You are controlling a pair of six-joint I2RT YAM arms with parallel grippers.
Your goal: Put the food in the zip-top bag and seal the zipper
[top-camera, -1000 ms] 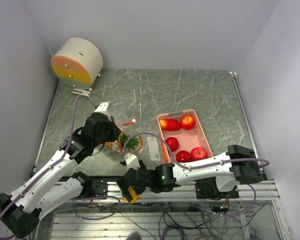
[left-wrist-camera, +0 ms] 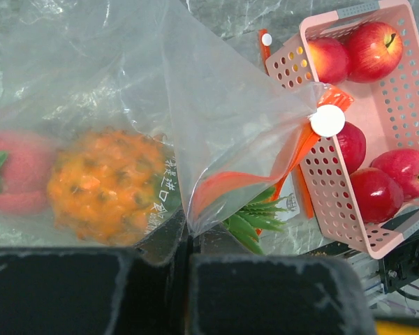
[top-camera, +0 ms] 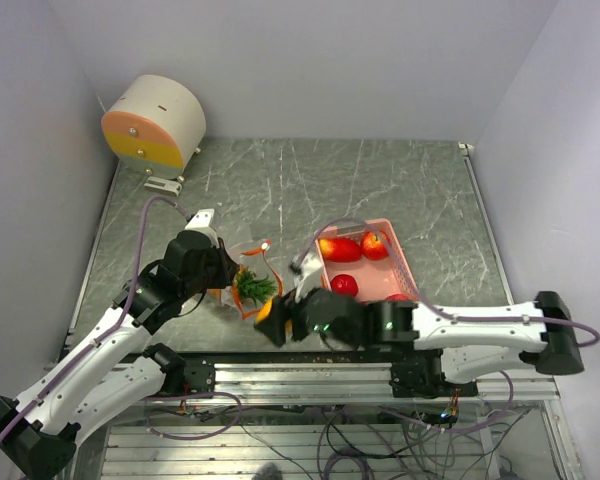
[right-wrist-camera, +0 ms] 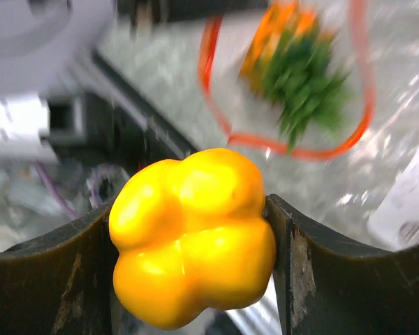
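The clear zip top bag (left-wrist-camera: 223, 98) lies on the left of the table, its orange-edged mouth (right-wrist-camera: 293, 151) spread open. Inside are a toy pineapple (left-wrist-camera: 106, 185) with green leaves (top-camera: 256, 287) by the mouth, and a red fruit (left-wrist-camera: 22, 174). My left gripper is shut on the clear film at the bag's edge. A yellow pepper (right-wrist-camera: 192, 244) sits between both fingers of my right gripper, which is beside the bag's mouth in the top view. Motion blurs that arm, and it covers part of the basket.
Right of the bag stands a pink basket (left-wrist-camera: 320, 202) with several red fruits, among them an apple (top-camera: 375, 245) and a long red one (top-camera: 340, 249). A rounded white box (top-camera: 155, 120) occupies the back left corner. The table's back middle is clear.
My right gripper has swung up from the table's front edge to the bag's mouth, carrying the yellow pepper. The left arm has stayed nearly still.
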